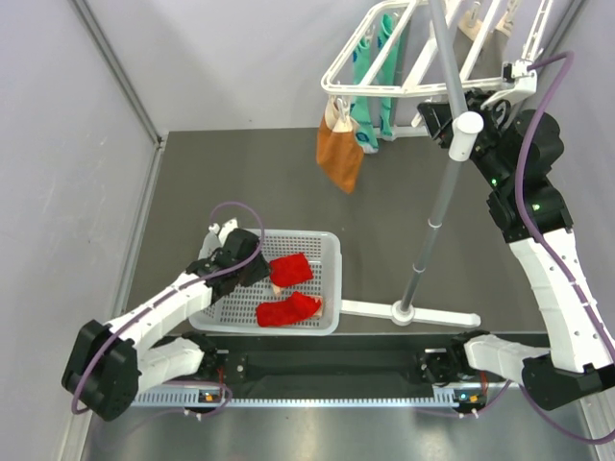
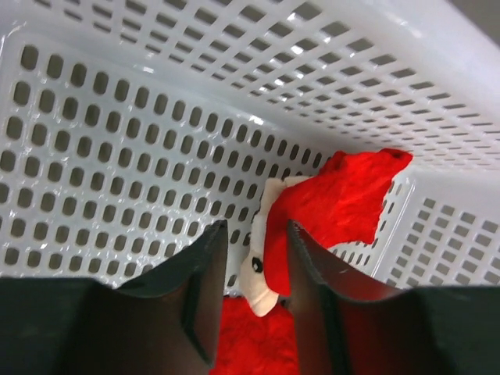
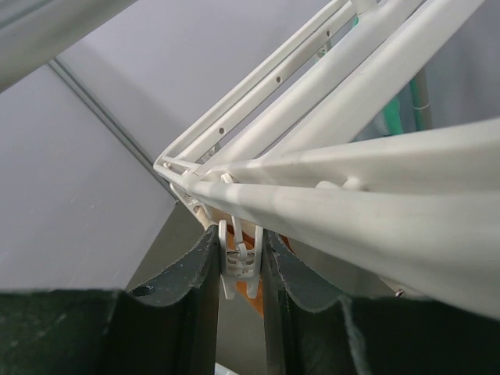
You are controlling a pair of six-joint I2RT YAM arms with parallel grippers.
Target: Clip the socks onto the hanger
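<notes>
Two red socks lie in the grey basket (image 1: 329,252): the back sock (image 1: 291,270) and the front sock (image 1: 286,310). In the left wrist view one red sock (image 2: 336,207) with a pale end shows beyond my fingertips, and more red cloth (image 2: 254,340) appears below. My left gripper is part open above the basket, holding nothing. Up at the white hanger (image 1: 413,89), my right gripper is shut on a white clip (image 3: 241,269). An orange-brown sock (image 1: 340,154) and teal socks (image 1: 388,62) hang from the hanger.
A grey stand pole (image 1: 437,216) rises between the basket and my right arm, on a white foot (image 1: 442,316). Grey-beige socks hang at the hanger's right. The dark floor (image 1: 211,178) behind the basket is clear.
</notes>
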